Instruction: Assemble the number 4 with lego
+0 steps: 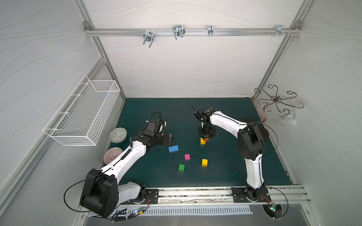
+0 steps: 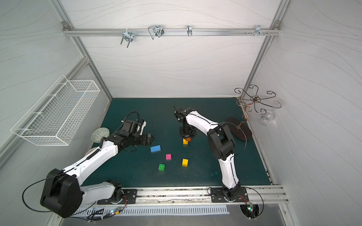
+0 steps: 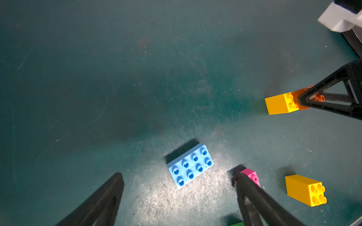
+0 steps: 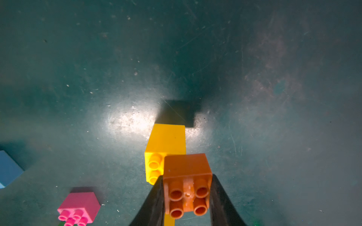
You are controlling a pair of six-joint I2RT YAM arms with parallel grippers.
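Observation:
My right gripper is shut on an orange brick [image 4: 187, 165], its studs facing the camera. The orange brick covers part of a yellow brick [image 4: 166, 138] in the right wrist view; in the left wrist view they sit side by side, and I cannot tell whether they touch. My left gripper [image 1: 170, 139] is part open and empty, up and to the left of a blue brick [image 3: 190, 165]. A pink brick [image 1: 187, 157], a green brick [image 1: 181, 167] and a second yellow brick [image 1: 204, 162] lie apart, nearer the front.
Two round bowls, one pale [image 1: 118, 135] and one pinkish [image 1: 112, 155], are at the left edge. A wire basket [image 1: 84, 113] hangs on the left wall. On the right, a dark round base [image 2: 238, 128] carries a curled metal stand [image 2: 255, 99]. The back of the dark tabletop [image 1: 173, 107] is free.

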